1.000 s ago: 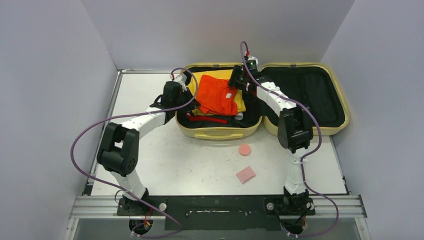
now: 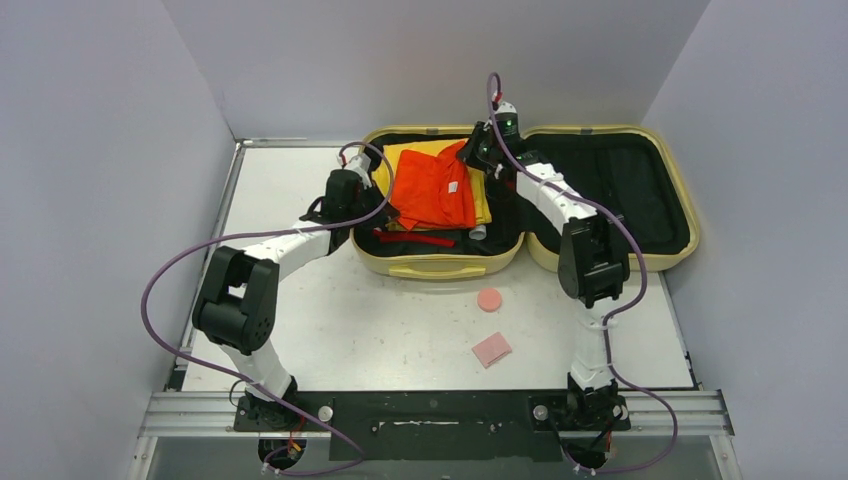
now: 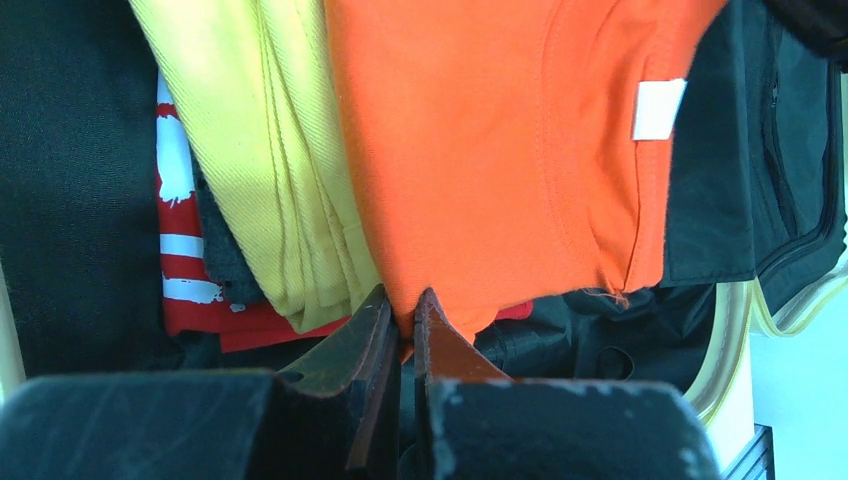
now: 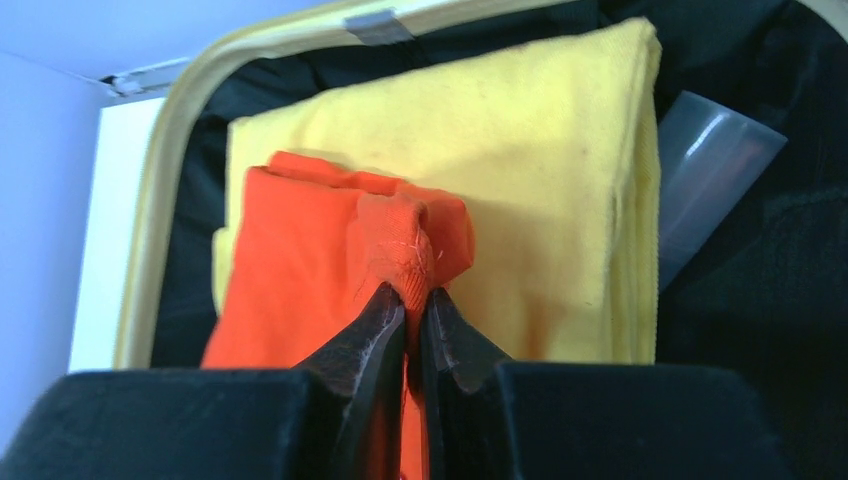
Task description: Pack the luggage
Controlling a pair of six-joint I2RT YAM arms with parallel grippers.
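An orange garment (image 2: 432,192) lies folded on a yellow garment (image 2: 482,203) inside the left half of the open yellow suitcase (image 2: 437,265). My left gripper is shut on the orange garment's edge, at the suitcase's left side. In the right wrist view, my right gripper pinches a bunched corner of that same orange garment (image 4: 290,250), its fingers shut above the yellow cloth (image 4: 540,130). Beneath the yellow layer, the left wrist view shows a red and white cloth (image 3: 185,255).
A clear cylinder (image 4: 710,165) rests beside the yellow cloth in the suitcase. Its other half (image 2: 640,190) stands open and looks empty apart from the arm over it. A pink disc (image 2: 489,299) and a pink square (image 2: 492,349) lie on the white table (image 2: 400,330).
The right gripper has moved slightly toward the back, and the orange garment's upper right corner is now drawn up with it. The left arm has hardly moved.
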